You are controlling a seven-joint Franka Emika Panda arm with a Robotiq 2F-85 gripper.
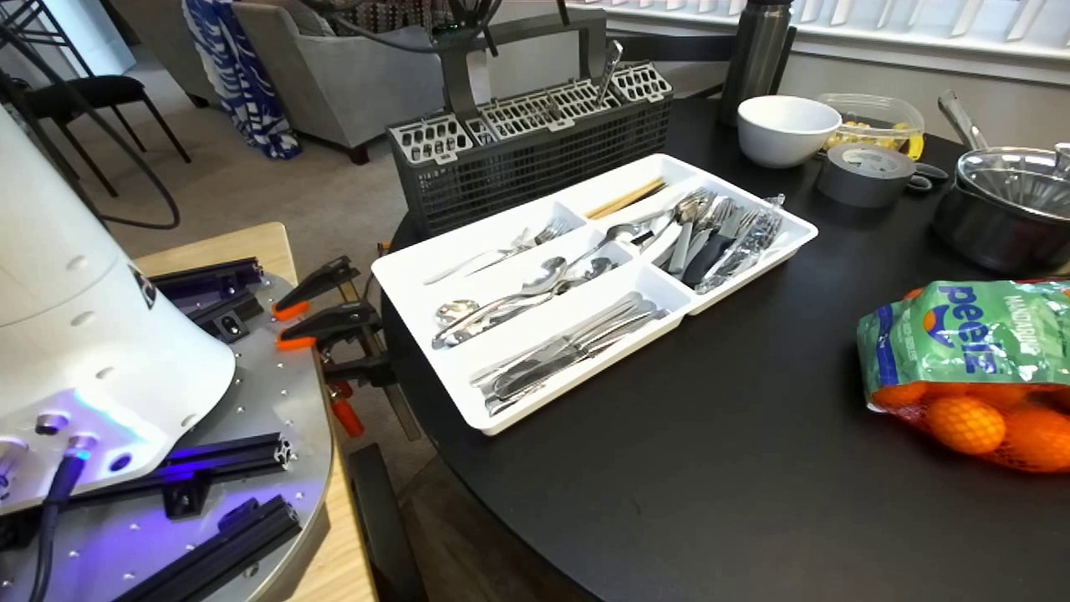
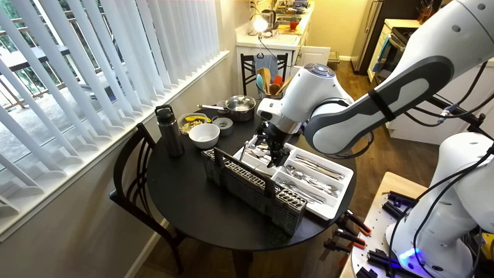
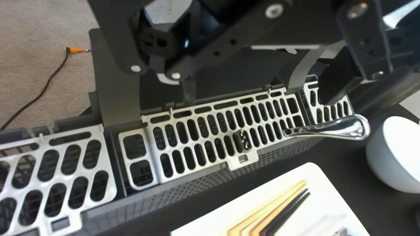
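A dark grey cutlery basket (image 1: 542, 140) with slotted grey lids and a tall handle stands on the black table. One shiny utensil (image 3: 334, 129) pokes up at a slant from a slot near the basket's right end in the wrist view. Beside the basket lies a white tray (image 1: 456, 386) holding knives (image 1: 567, 351), spoons (image 1: 532, 296), forks (image 1: 542, 236) and mixed cutlery (image 1: 722, 236). My gripper is open over the basket in the wrist view, its fingers wide apart and nothing between them. The utensil's upper end lies below the right finger (image 3: 334, 84), apart from it.
Past the basket's end are a white bowl (image 1: 787, 130), a plastic food box (image 1: 874, 120), a tape roll (image 1: 864, 176), a dark bottle (image 2: 169, 132) and a lidded pot (image 2: 241, 107). A bag of mandarins (image 1: 968, 376) lies farther along; bare table lies between it and the tray.
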